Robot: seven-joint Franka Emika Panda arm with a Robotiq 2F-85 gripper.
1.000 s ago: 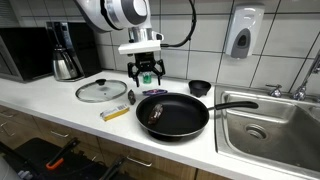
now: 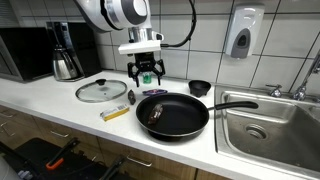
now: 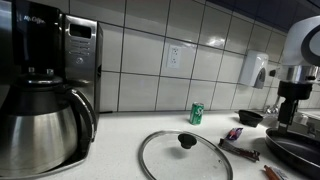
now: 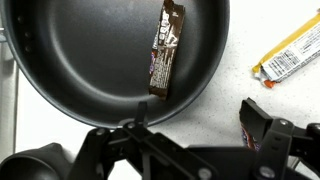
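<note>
My gripper (image 2: 146, 77) hangs open above the counter at the far left edge of the black frying pan (image 2: 174, 115), with nothing between its fingers. In the wrist view its two dark fingers stand wide apart along the lower edge. Inside the pan lies a brown-wrapped bar (image 4: 167, 48). A yellow-and-white wrapped bar (image 4: 291, 52) rests on the counter outside the pan, to its left in exterior view 1. One finger partly covers another small wrapped item (image 4: 247, 139) in the wrist view.
A glass lid (image 2: 101, 90) lies left of the pan. Behind stand a green can (image 3: 196, 114) and a small black bowl (image 2: 199, 88). The pan's handle (image 2: 237, 105) points toward the sink (image 2: 268, 133). A coffee maker (image 3: 50, 90) stands at the far left.
</note>
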